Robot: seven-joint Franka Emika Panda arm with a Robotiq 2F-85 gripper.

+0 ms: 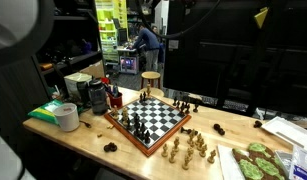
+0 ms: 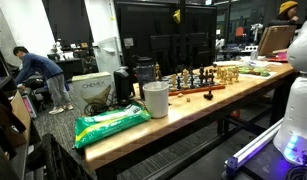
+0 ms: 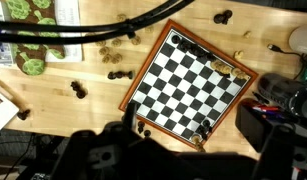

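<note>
A chessboard with a brown wooden frame lies on the table, seen from above in the wrist view. Dark pieces and gold pieces line one side of it; a few more stand near the opposite corner. Most of its middle squares are empty. Gold pieces are gathered off the board, and loose dark pieces stand in front of it. High above the board, my gripper is open, its dark fingers wide apart with nothing held between them.
A white mug, dark canisters and a green bag occupy one end of the table. Toward the other end are a green-patterned mat and a white tray. A person stands in the background.
</note>
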